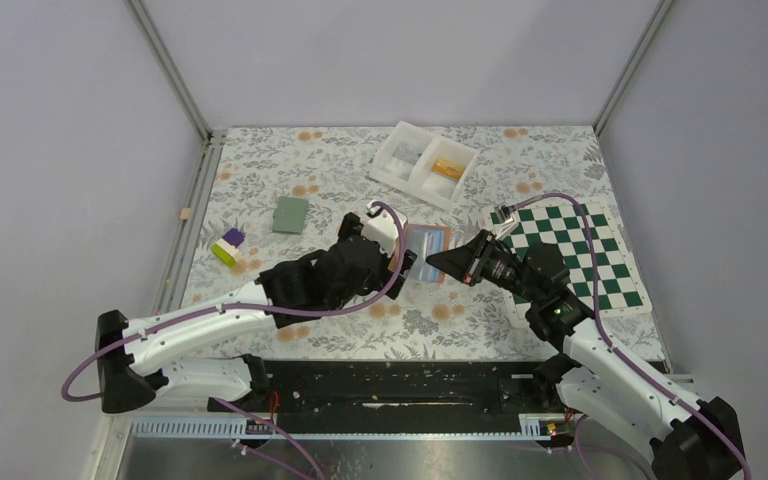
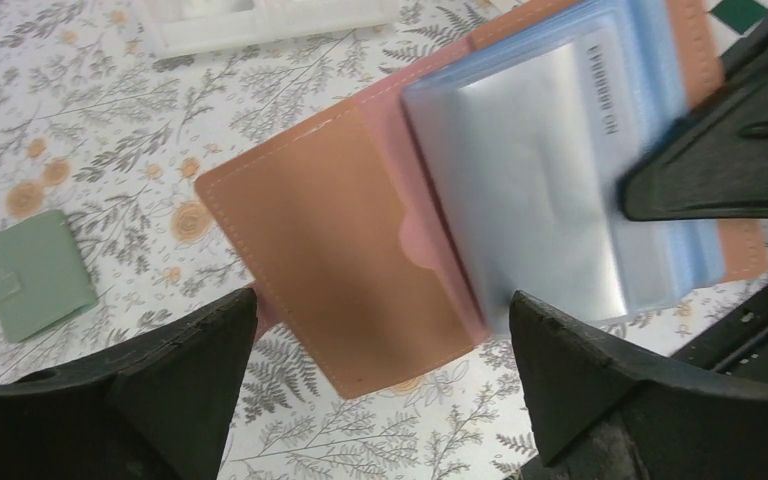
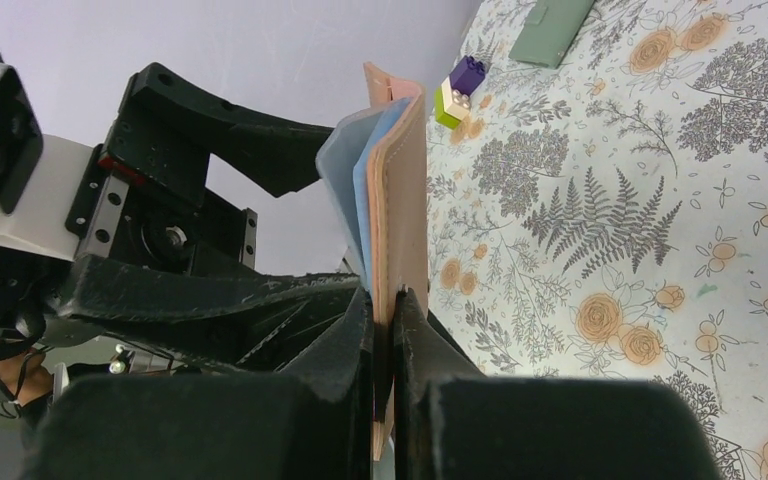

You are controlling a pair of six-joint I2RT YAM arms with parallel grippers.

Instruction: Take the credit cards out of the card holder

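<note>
The card holder, tan leather (image 2: pixel 340 240) outside with pale blue card sleeves (image 2: pixel 520 170), is spread flat above the table. In the right wrist view my right gripper is shut on the edge of the card holder (image 3: pixel 412 190), which stands on end between the fingers. My left gripper is open at the holder's other side, its two fingers apart; one finger (image 2: pixel 570 370) is close to the lower edge of the sleeves, and I cannot tell if it touches. A silvery card surface with small print shows in the sleeves. From above, the arms hide part of the holder (image 1: pixel 430 240).
A white two-part tray (image 1: pixel 410 187) with an orange item stands at the back. A green flat case (image 1: pixel 290 214) and coloured blocks (image 1: pixel 228 246) lie at the left. A green chequered board (image 1: pixel 590 280) is under the right arm. The front middle is clear.
</note>
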